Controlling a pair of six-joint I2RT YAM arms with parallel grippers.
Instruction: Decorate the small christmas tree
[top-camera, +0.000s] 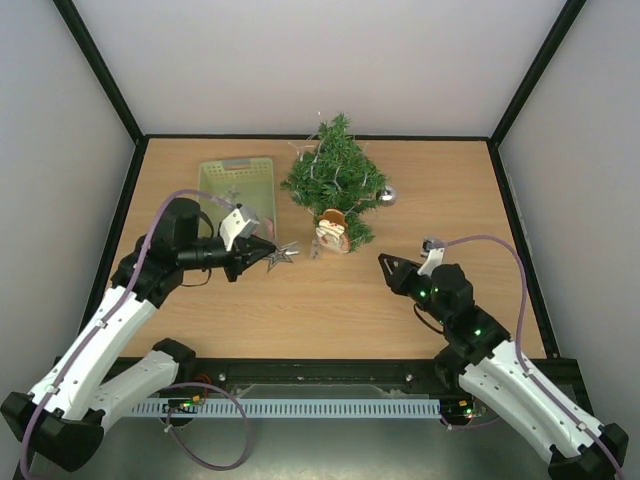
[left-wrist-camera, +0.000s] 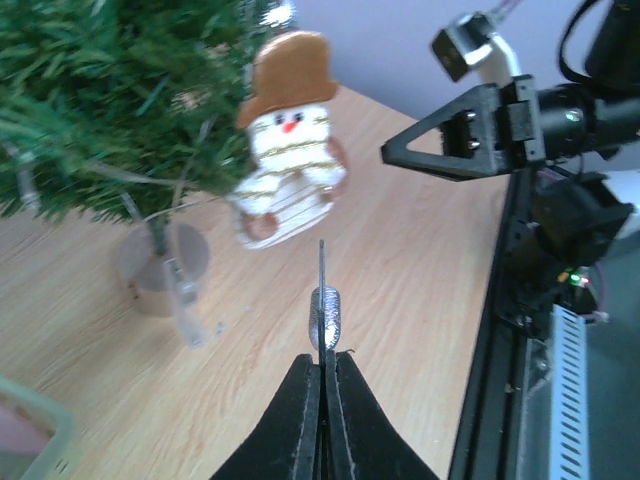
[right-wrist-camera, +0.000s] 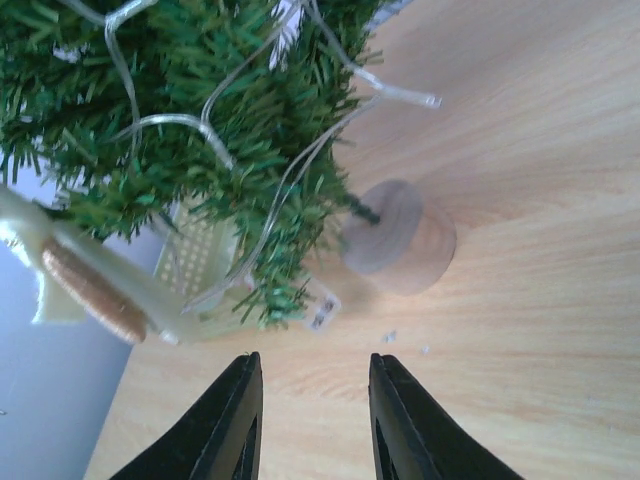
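The small green tree (top-camera: 335, 175) stands at the back middle with light strings, a silver bauble (top-camera: 387, 194) and a snowman ornament (top-camera: 332, 232). A silver star (top-camera: 281, 256) hangs at my left gripper (top-camera: 268, 255), which is shut. In the left wrist view the shut fingers point below the snowman (left-wrist-camera: 292, 150), with a thin shiny edge at their tips. My right gripper (top-camera: 390, 266) is right of the tree, part open, empty; its fingertips (right-wrist-camera: 246, 365) are below the branches in the right wrist view.
A light green basket (top-camera: 240, 165) sits left of the tree, partly behind the left arm. The front middle of the wooden table (top-camera: 330, 320) is clear. The tree's base (right-wrist-camera: 410, 250) shows in the right wrist view.
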